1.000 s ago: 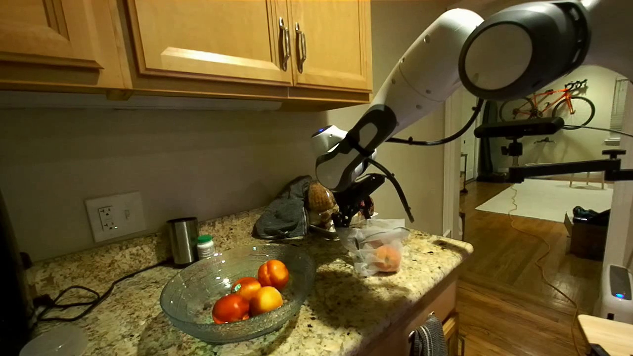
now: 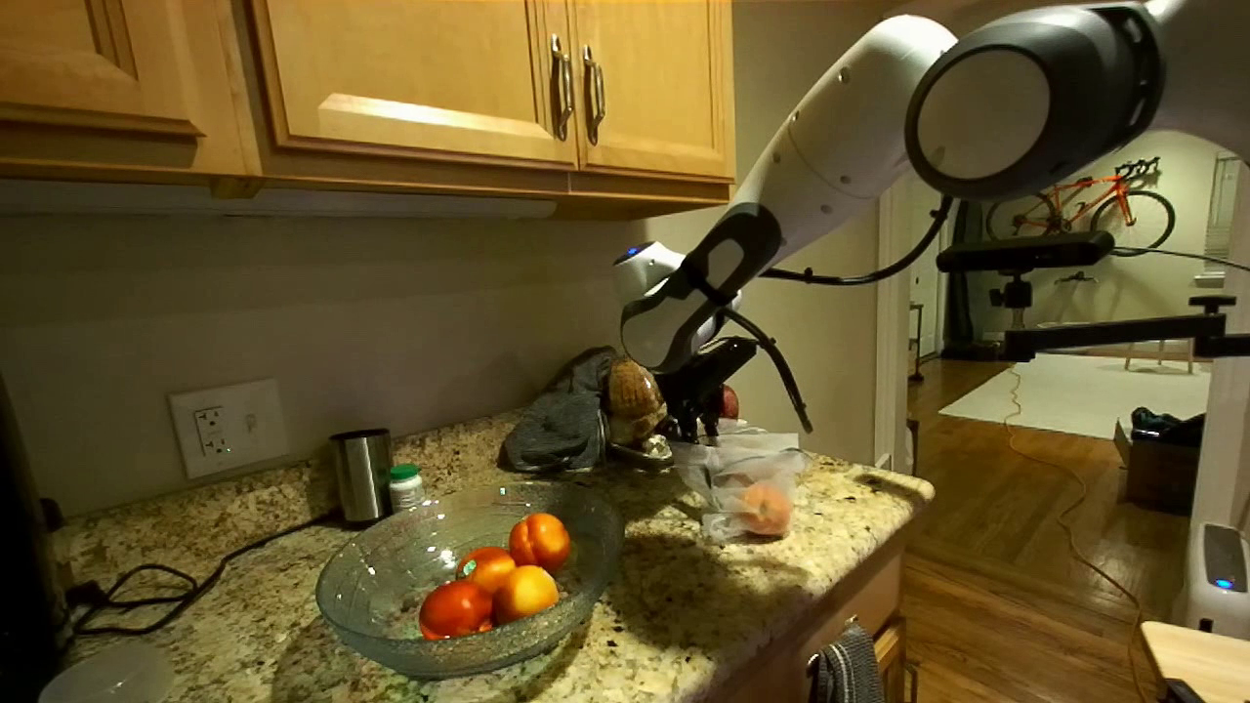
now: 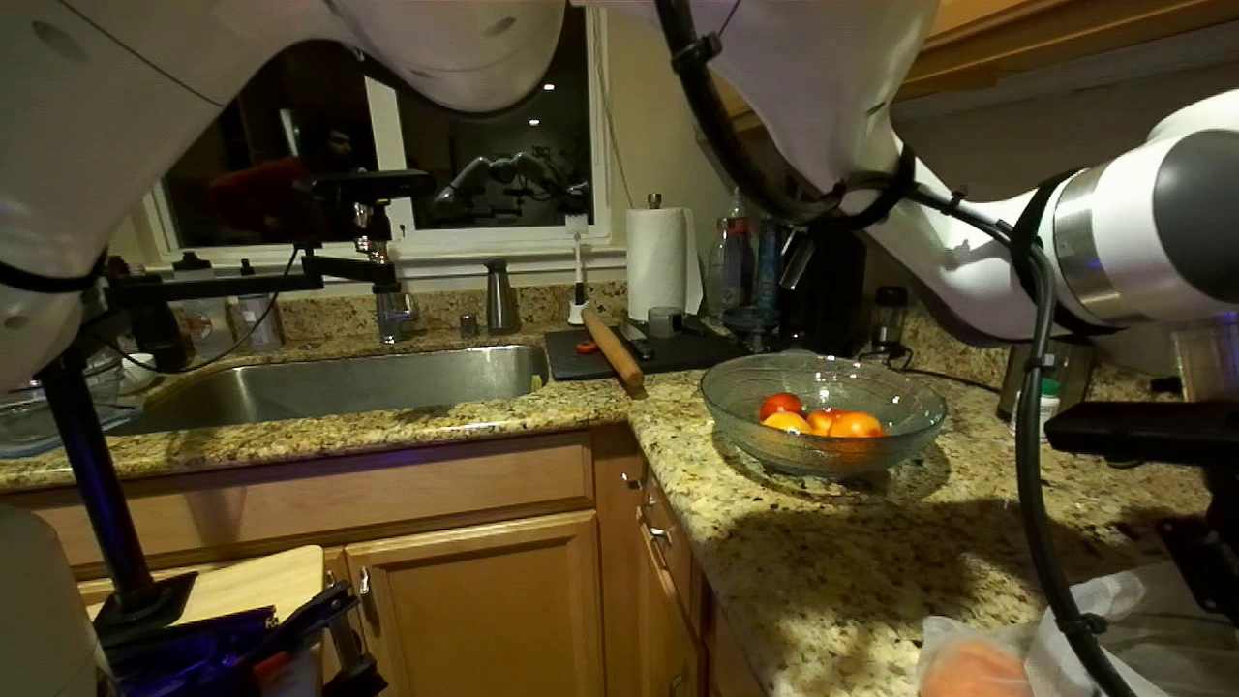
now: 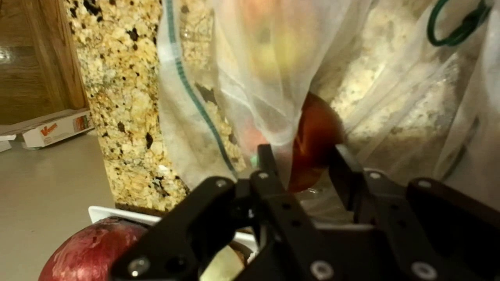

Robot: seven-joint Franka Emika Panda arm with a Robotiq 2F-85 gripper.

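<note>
A thin see-through produce bag [image 2: 727,471] with a green-striped edge rests near the counter's end. Inside it is a peach-coloured fruit [image 2: 768,509], blurred by the plastic in the wrist view. Low over the bag is my gripper, its fingers apart. A dark red fruit [image 4: 319,128] shows in the gap and just beyond the fingertips; whether the pads touch it I cannot tell. Part of the bag lies close to the left finger [image 4: 266,159]. A clear glass bowl [image 2: 363,586] holds several red and orange fruits [image 2: 540,541].
Behind the gripper are a dark cloth [image 2: 560,422] and a brown-topped item [image 2: 634,389]. A red onion [image 4: 96,253] sits by a white tray edge. A metal cup [image 2: 362,475] and green-capped bottle [image 2: 405,487] stand near the wall. Bare counter separates bowl and bag.
My gripper has shifted and turned slightly over the bag, and the top of the bag has changed shape a little. The bowl and its fruits have stayed put.
</note>
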